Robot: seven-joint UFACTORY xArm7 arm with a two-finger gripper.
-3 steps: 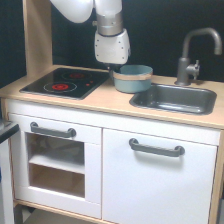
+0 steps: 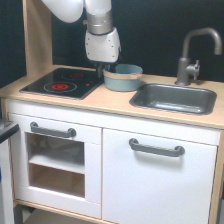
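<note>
A blue-grey pot (image 2: 124, 80) is at the back of the wooden counter, between the black stove top and the sink. My gripper (image 2: 103, 71) reaches down from above to the pot's left edge and appears shut on its rim or handle; the fingers are small and dark, so the exact hold is hard to make out. Whether the pot's bottom touches the counter cannot be told. The stove top (image 2: 62, 83), with red-ringed burners, lies to the left of the pot.
To the right is the metal sink (image 2: 175, 98) with a tall faucet (image 2: 187, 60) behind it. Below the counter are an open-fronted oven compartment (image 2: 57, 165) and a white cabinet door (image 2: 155, 185). The counter's front strip is clear.
The pot and my gripper have both shifted left, away from the sink and closer to the stove top. The gripper stays at the pot's left edge.
</note>
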